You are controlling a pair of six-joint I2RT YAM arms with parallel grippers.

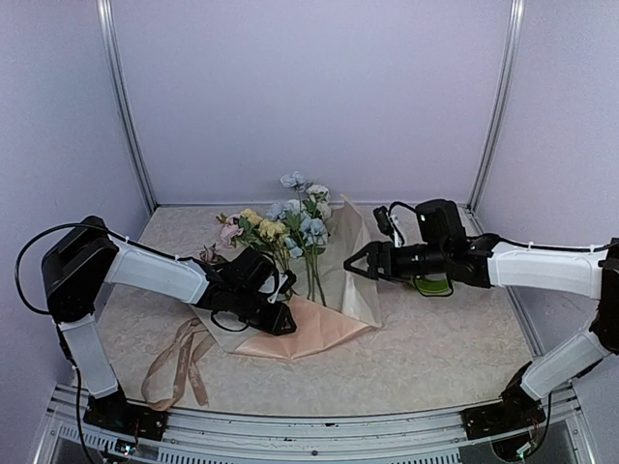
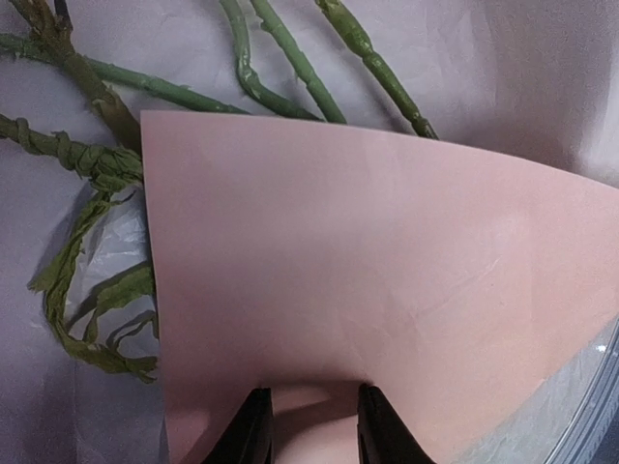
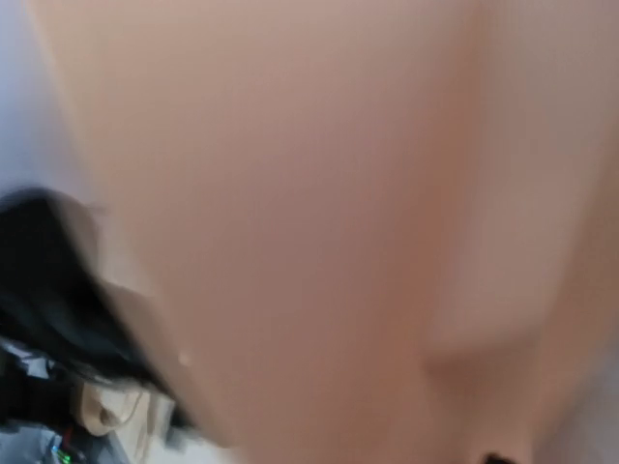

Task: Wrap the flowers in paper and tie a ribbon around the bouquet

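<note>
Blue, yellow, white and pink fake flowers point(image 1: 280, 227) lie together on the wrapping paper, green stems point(image 1: 314, 275) towards the front. The folded pink corner of the paper point(image 1: 308, 331) covers the lower stem ends in the left wrist view. My left gripper is over this fold, fingertips apart, with the paper dented between them. On the other side, the paper's right part point(image 1: 360, 275) stands raised. My right gripper point(image 1: 346, 264) is at this raised part; whether its fingers grip the edge cannot be made out. Blurred paper point(image 3: 290, 193) fills most of the right wrist view.
A brown ribbon point(image 1: 174, 362) lies looped at the front left of the table. Part of a green round object point(image 1: 432, 287) shows beneath the right arm. The front right of the table point(image 1: 445, 358) is bare.
</note>
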